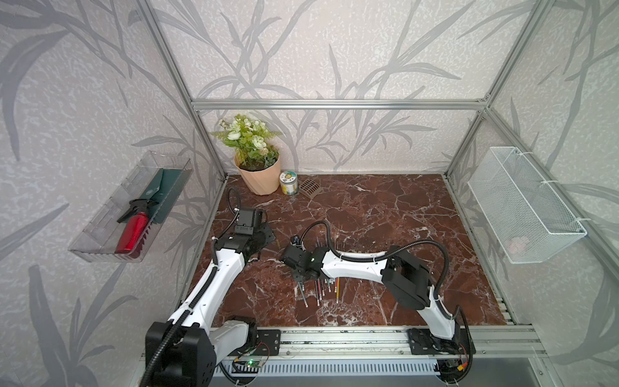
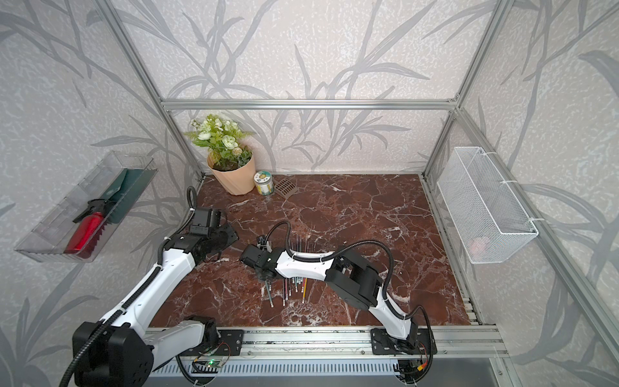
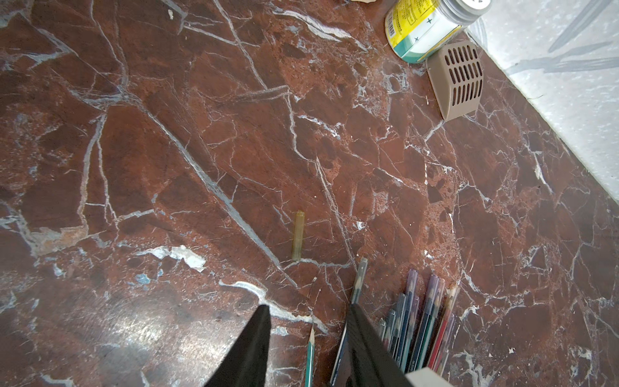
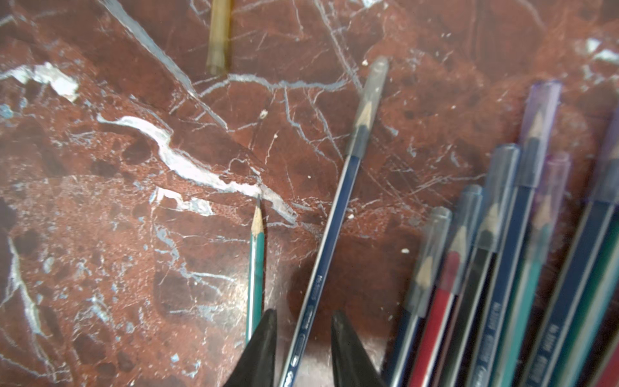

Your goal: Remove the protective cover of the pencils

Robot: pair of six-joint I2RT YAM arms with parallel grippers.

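A bare-tipped green pencil (image 4: 256, 277) lies on the marble table beside a navy pencil (image 4: 335, 222), whose tip wears a clear grey cover (image 4: 368, 106). A loose yellowish cover (image 3: 298, 235) rests beyond them. My right gripper is open, and the navy pencil's shaft shows in the gap between its fingers without being gripped. To the right lies a row of pencils with covers on, among them a red pencil (image 4: 445, 293). My left gripper stands open, its fingers apart and nothing held; the pencils appear below and beyond it in the left wrist view.
At the back left are a plant pot (image 1: 260, 177), a small can (image 1: 289, 183) and a beige slotted block (image 1: 310, 188). A wire basket (image 1: 527, 206) hangs right, a clear bin (image 1: 132, 206) left. The table's back right is free.
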